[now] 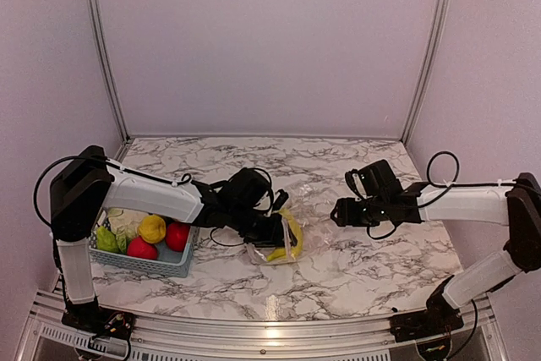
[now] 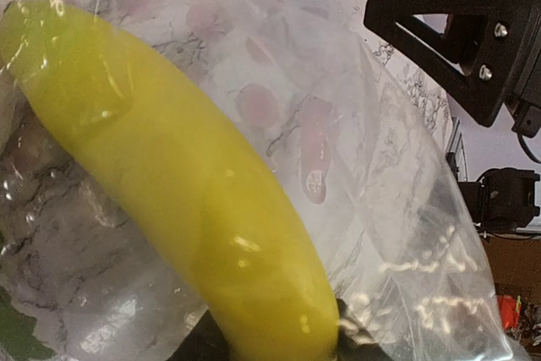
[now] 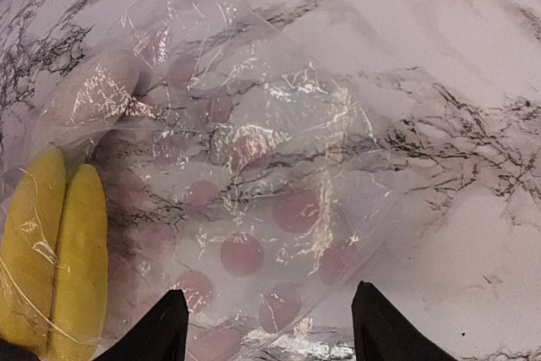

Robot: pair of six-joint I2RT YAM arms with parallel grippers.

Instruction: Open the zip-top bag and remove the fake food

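A clear zip top bag with pinkish spots lies mid-table. Near its left end is yellow banana-shaped fake food; two yellow pieces lie side by side in the right wrist view, with a pale rounded piece above them under plastic. My left gripper is at the bag's left end. Its fingers show on both sides of the near end of a yellow piece; whether they grip it is unclear. My right gripper is open and empty, above the bag's right part.
At the left, a grey basket holds several red, yellow and green food pieces, partly beneath the left arm. The marble table is bare at the front right and along the back.
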